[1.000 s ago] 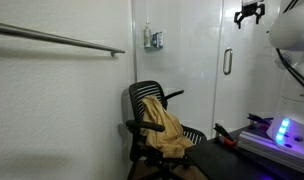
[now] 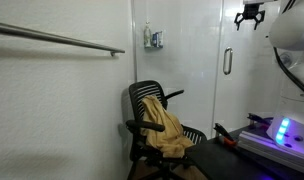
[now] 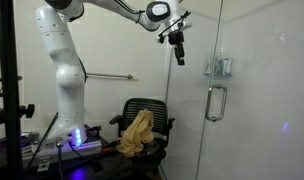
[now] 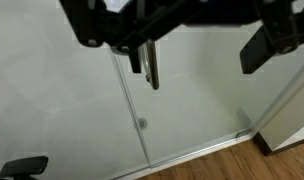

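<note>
My gripper (image 2: 246, 25) stands open high up at the right in exterior view 1, above the metal door handle (image 2: 228, 62). Exterior view 2 has the gripper (image 3: 170, 48) up near the top, left of and higher than the handle (image 3: 216, 102) on the pale glass door (image 3: 272, 80). In the wrist view, part of a metal handle (image 4: 153, 66) shows close to the left finger; its upper end is hidden behind the gripper. Nothing is held, and contact with the handle cannot be made out.
A black office chair (image 2: 147, 98) with a tan cloth (image 2: 164, 128) draped over it stands below. Bottles (image 2: 148, 36) sit on the wall behind. A long metal rail (image 2: 52, 38) crosses the left wall. Wooden floor (image 4: 227, 165) shows beyond the glass.
Over the last second my gripper has shifted slightly down and its tilt has levelled a little in exterior view 1. The chair, cloth and door handle look unmoved.
</note>
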